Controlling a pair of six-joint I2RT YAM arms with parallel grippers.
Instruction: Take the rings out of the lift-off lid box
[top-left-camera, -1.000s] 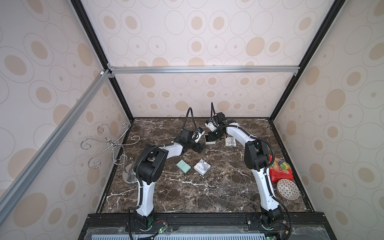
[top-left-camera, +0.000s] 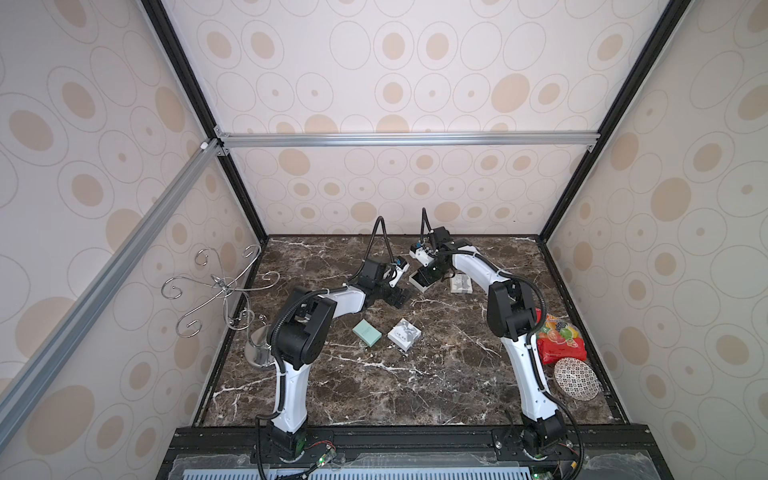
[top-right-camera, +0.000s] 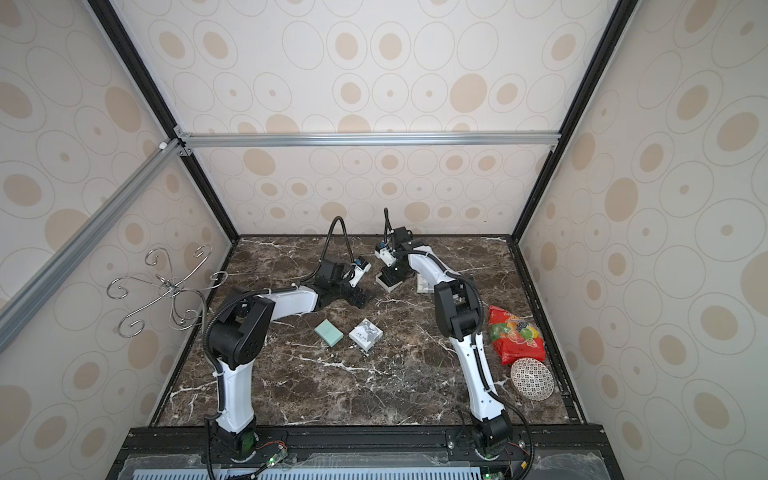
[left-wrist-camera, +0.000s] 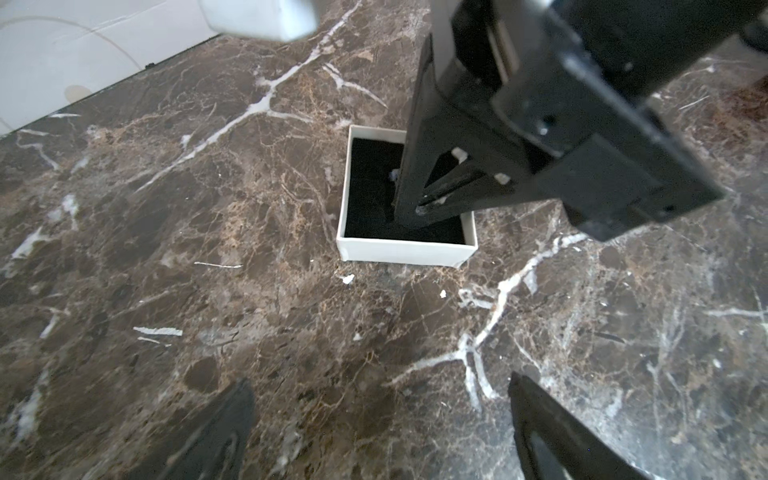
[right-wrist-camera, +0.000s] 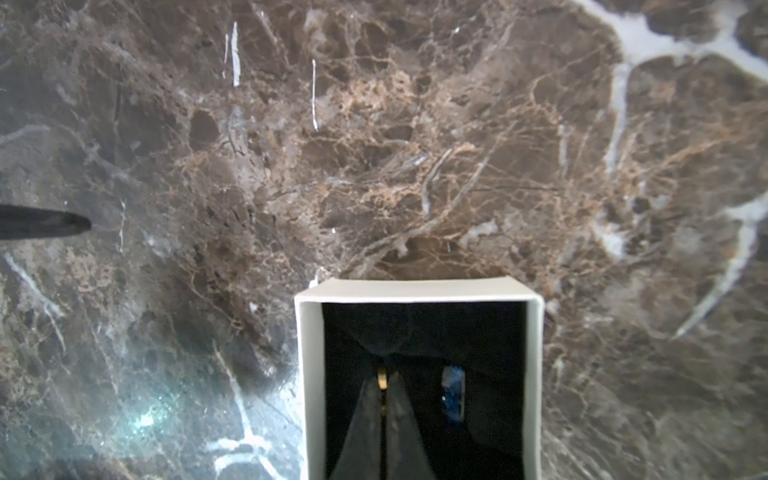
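A white box with a black lining (right-wrist-camera: 531, 384) lies open at the back middle of the table. My right gripper reaches down into it, fingers shut, with a small gold piece, likely a ring, at their tips; whether it is held I cannot tell. A blue ring-like piece (right-wrist-camera: 453, 393) sits in the box to the right of the fingers. My left gripper stands open beside the box, its fingers apart over bare table.
A mint lid or box (top-left-camera: 367, 333), a patterned white box (top-left-camera: 405, 334) and a pale packet (top-left-camera: 461, 284) lie nearby. A red bag (top-left-camera: 560, 344) and round mat (top-left-camera: 576, 379) are at the right, a metal stand (top-left-camera: 224, 292) at the left.
My right gripper has shifted slightly down in the top left view, over the box. The left arm looks almost unchanged.
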